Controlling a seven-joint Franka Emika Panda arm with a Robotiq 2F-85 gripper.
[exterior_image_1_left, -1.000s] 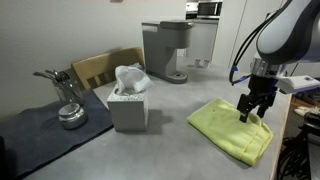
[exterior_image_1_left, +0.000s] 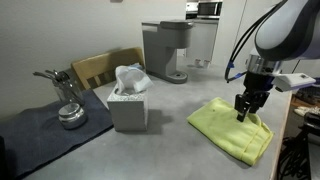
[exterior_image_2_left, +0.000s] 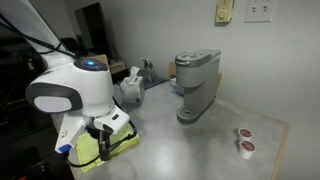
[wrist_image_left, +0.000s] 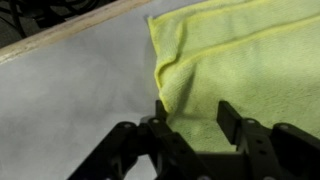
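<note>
A yellow-green cloth (exterior_image_1_left: 231, 130) lies folded and slightly rumpled on the grey table at the right in exterior view 1. Down at its far right part is my gripper (exterior_image_1_left: 242, 112), close over the fabric. In the wrist view, the black fingers (wrist_image_left: 228, 116) of the gripper stand apart, with the cloth (wrist_image_left: 245, 80) showing between and beyond them. A raised fold runs along the cloth's left edge toward the left finger. Whether the fingertips touch the fabric, I cannot tell. The arm hides much of the cloth (exterior_image_2_left: 118, 150) in exterior view 2.
Behind the cloth stands a grey coffee machine (exterior_image_1_left: 167, 50). A white box (exterior_image_1_left: 128, 108) with tissue is left of it, and a metal pot (exterior_image_1_left: 70, 105) rests on a dark mat (exterior_image_1_left: 60, 135). Two small pods (exterior_image_2_left: 246, 149) lie at the far side. The middle of the table is clear.
The cloth lies in the same place. My arm stays over it, with at most a slight shift at the gripper.
</note>
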